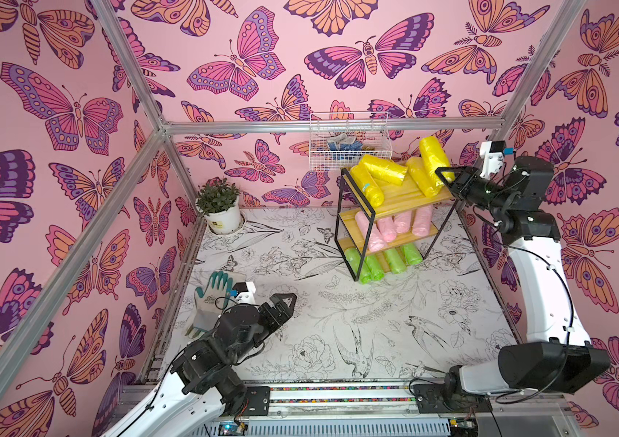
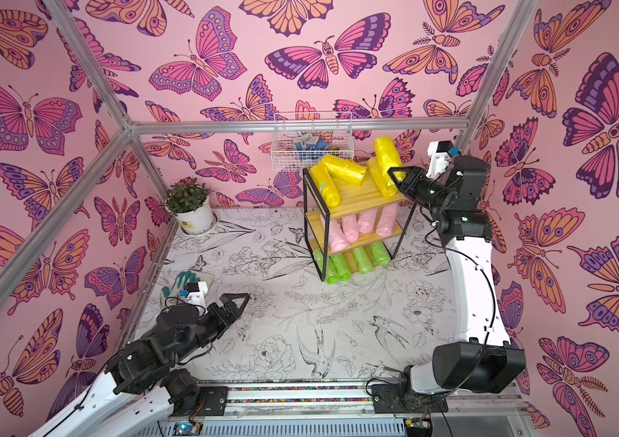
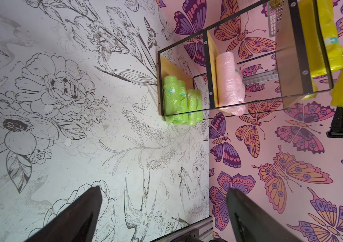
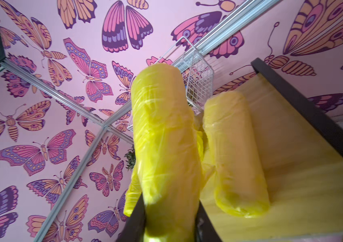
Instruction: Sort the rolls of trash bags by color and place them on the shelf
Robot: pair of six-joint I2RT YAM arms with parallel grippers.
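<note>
Yellow trash bag rolls fill the shelf's (image 1: 404,200) top tier: one at the left (image 1: 366,185), one slanting across the back (image 1: 383,169) and another toward the right (image 1: 420,177). My right gripper (image 1: 446,175) is shut around the lower end of a further yellow roll (image 1: 434,154), which tilts up above the tier's right end. Pink rolls (image 1: 386,227) lie on the middle tier, green rolls (image 1: 394,260) on the bottom. Away from the shelf, over the table's left part, my left gripper (image 1: 287,306) is open and empty.
A wire basket (image 1: 349,149) hangs on the wall behind the shelf. A potted plant (image 1: 219,207) stands at the back left, and a teal-and-grey glove (image 1: 211,302) lies near the left arm. The table's centre and front are clear.
</note>
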